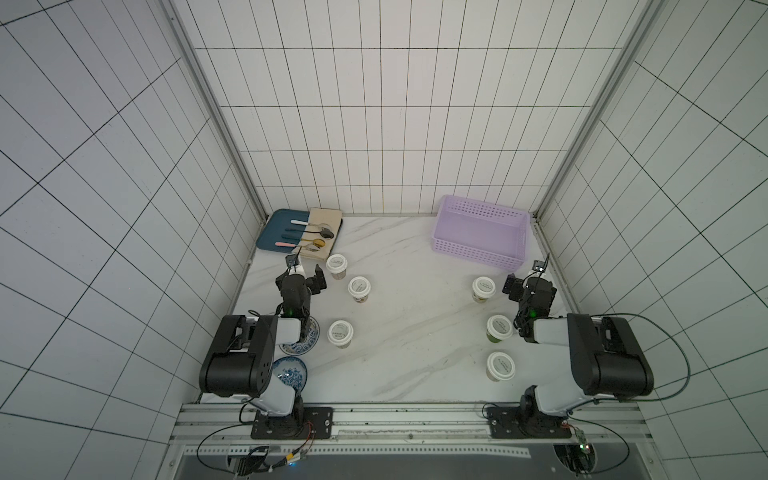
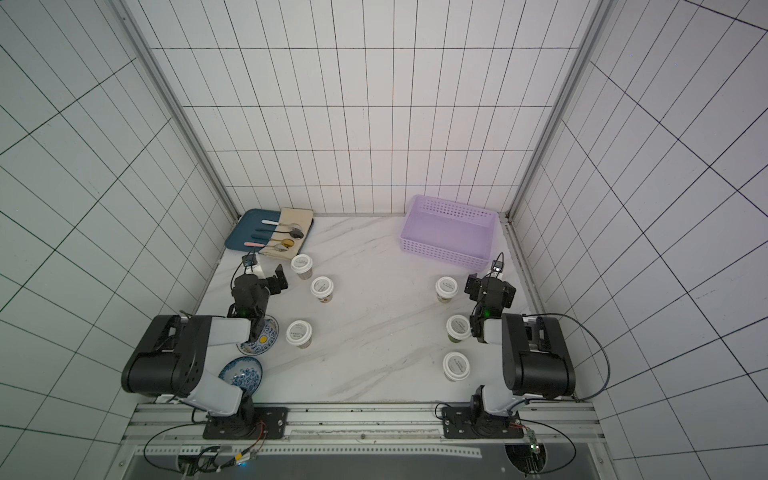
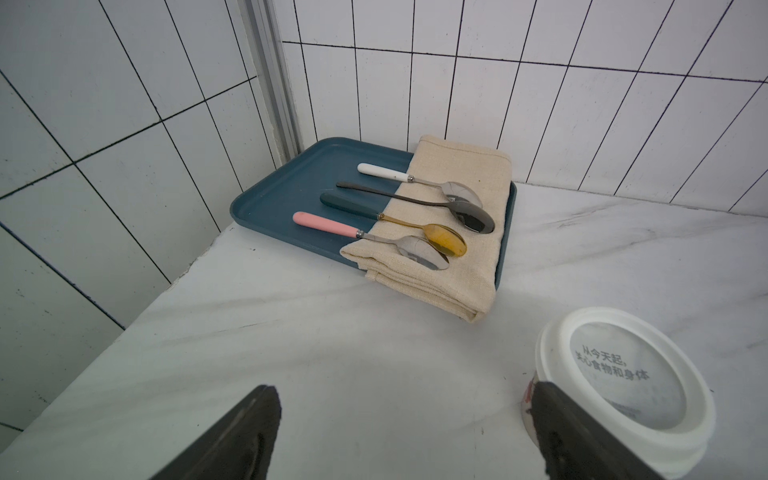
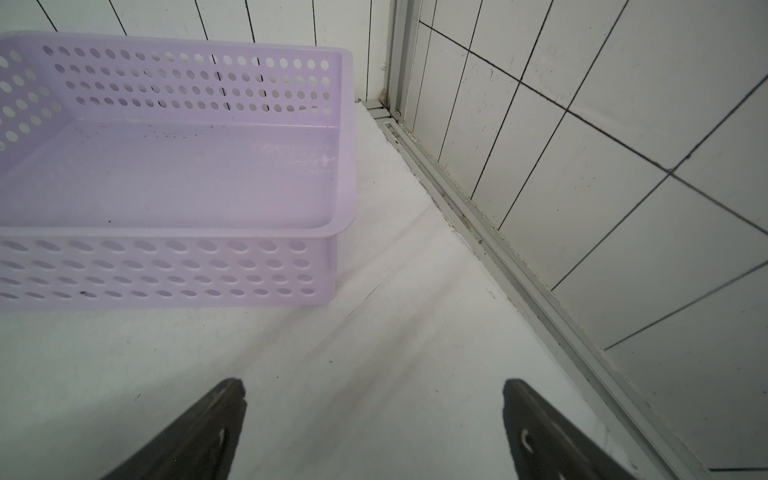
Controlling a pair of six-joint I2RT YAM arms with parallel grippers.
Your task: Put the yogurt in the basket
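Several white-lidded yogurt cups stand upright on the marble table. Three are on the left: a back cup, a middle cup and a front cup. Three more line the right side: a back cup, a green cup and a front cup. The lilac basket at the back right is empty. My left gripper is open, with one yogurt cup beyond its right finger. Open too, my right gripper faces bare table in front of the basket.
A blue tray with a folded beige cloth and several spoons sits at the back left. Two patterned plates, one of them a blue plate, lie partly under the left arm. The table's centre is free. Tiled walls enclose three sides.
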